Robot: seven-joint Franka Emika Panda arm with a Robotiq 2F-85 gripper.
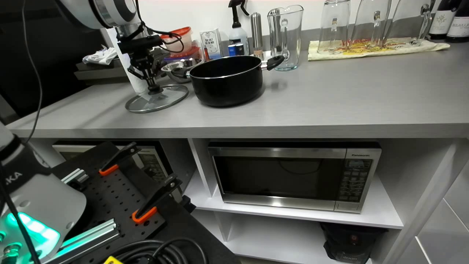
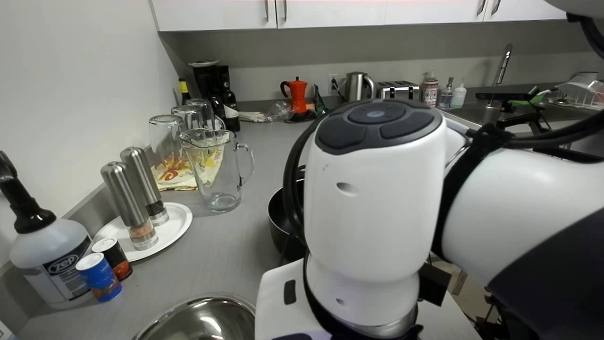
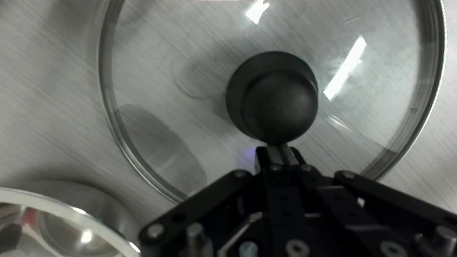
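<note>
A glass lid (image 1: 157,99) with a grey rim rests on the counter, left of the black pot (image 1: 228,81). Its round black knob (image 3: 280,98) fills the middle of the wrist view. My gripper is shut, its fingertips together at the knob's near edge. Nothing shows between the fingers, and the knob appears beyond them rather than enclosed. From exterior view 1 the gripper (image 1: 152,83) points straight down onto the knob. The arm hides lid and gripper in exterior view 2.
Close to the lid stands a steel bowl (image 3: 64,214). Behind the pot are a spray bottle (image 1: 238,35), a steel mill (image 1: 256,33) and a glass pitcher (image 1: 285,37). The counter (image 1: 351,96) has glass pitchers on a cloth and bottles right of the pot.
</note>
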